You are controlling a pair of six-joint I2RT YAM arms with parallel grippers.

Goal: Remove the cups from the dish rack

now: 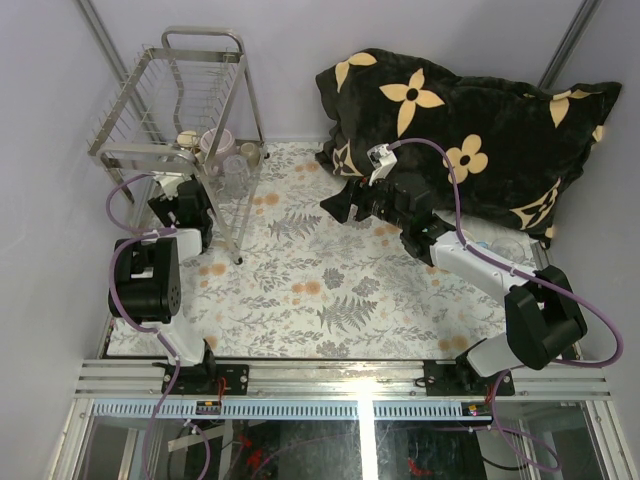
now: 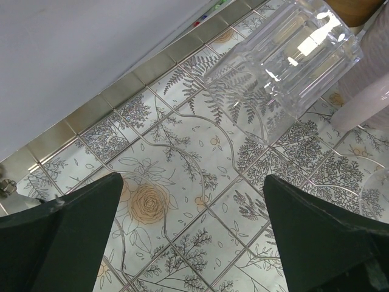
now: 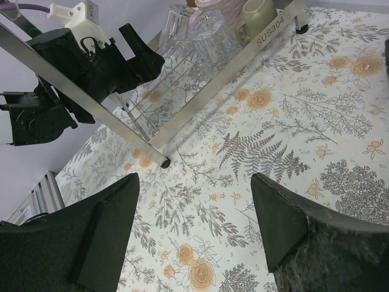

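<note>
The steel dish rack (image 1: pixel 180 55) stands at the left, holding cups on its lower shelf. My left gripper is inside the rack, open over bare wire shelf. A clear glass (image 2: pixel 282 67) stands ahead of it, beside a pink cup (image 2: pixel 374 91). A second clear glass (image 3: pixel 213 42) and a green mug (image 3: pixel 258 18) show in the right wrist view. My right gripper hangs open over the mat at the middle right, apart from the rack, with nothing between its fingers.
A dark floral-patterned cushion (image 1: pixel 500 120) fills the back right. The middle of the patterned mat (image 1: pixel 330 290) is clear. A white wall bounds the left side, close behind the rack.
</note>
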